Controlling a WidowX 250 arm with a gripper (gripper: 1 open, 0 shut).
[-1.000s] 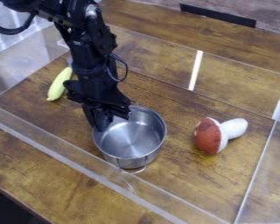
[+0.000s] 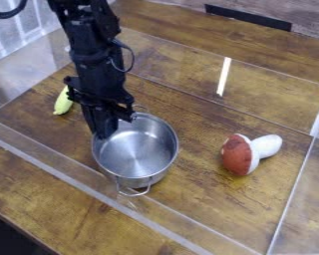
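Observation:
A steel pot point(image 2: 139, 157) sits on the wooden table in the centre. My black gripper point(image 2: 107, 127) reaches down at the pot's upper left rim; whether its fingers hold the rim is too small to tell. A yellow-green elongated object point(image 2: 64, 101) lies behind the arm at left. A mushroom-like object with red cap and white stem point(image 2: 239, 153) lies to the right of the pot.
Clear plastic walls border the wooden table point(image 2: 215, 209) at the front, left and right. The back and right middle of the table are mostly free, with a white strip point(image 2: 223, 77) at the back.
The gripper and pot have shifted slightly left.

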